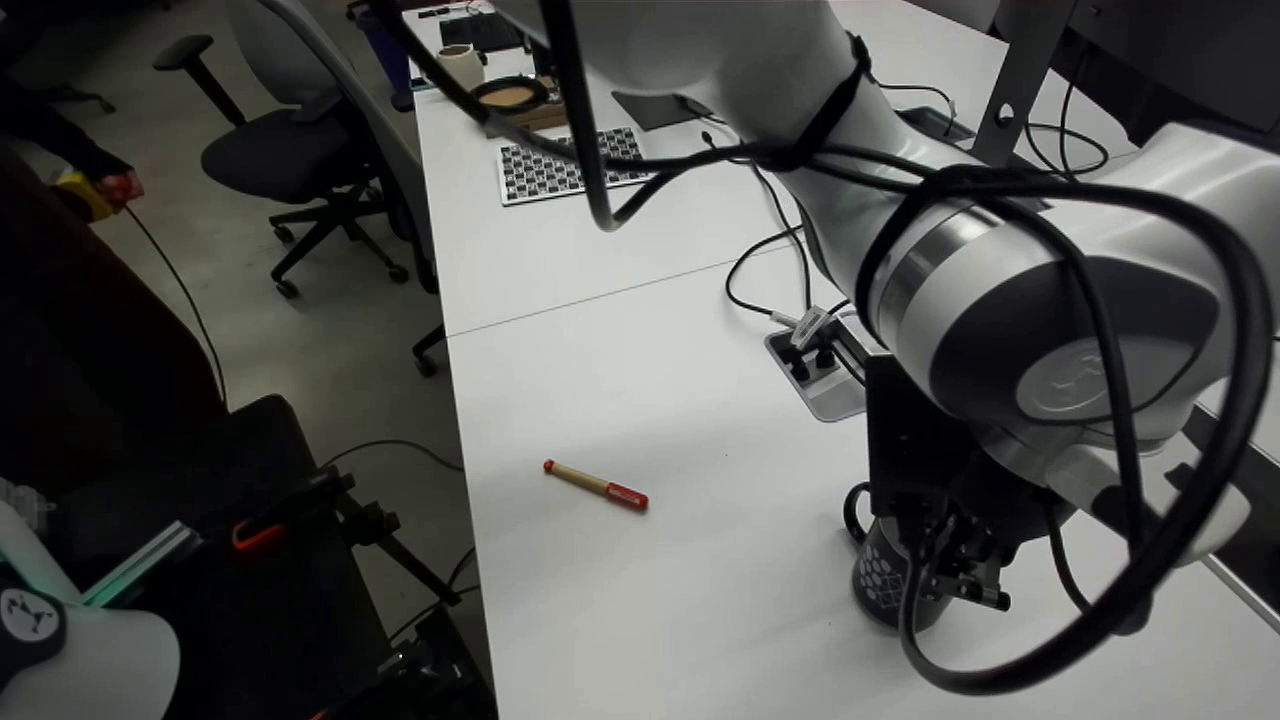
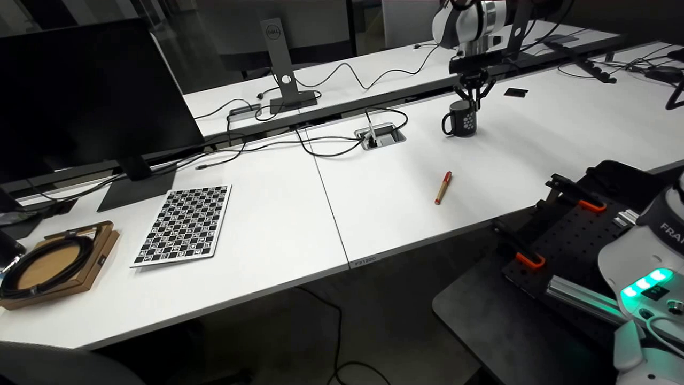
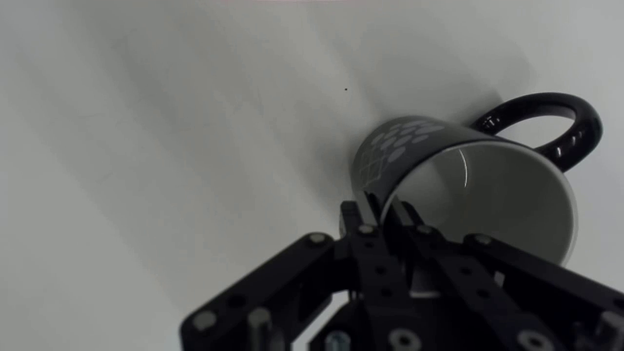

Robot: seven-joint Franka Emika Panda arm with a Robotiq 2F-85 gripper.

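A dark mug (image 3: 403, 146) with a pale pattern and a white inside fills the right of the wrist view. My gripper is shut on its near wall, one finger outside the rim and the other inside the cup. In exterior view 2 the mug (image 2: 459, 121) looks upright at the table surface, below the gripper (image 2: 475, 97); whether its base touches the table I cannot tell. The arm and cables partly hide the mug (image 1: 879, 581) in exterior view 1. A red and tan marker (image 1: 596, 485) lies on the table, well apart from the mug.
A power socket recess (image 2: 382, 137) with cables sits toward the table's back. The checkered board (image 2: 184, 224), monitor (image 2: 90, 96) and cardboard box (image 2: 96, 256) stand farther off. Bare white table surrounds the marker.
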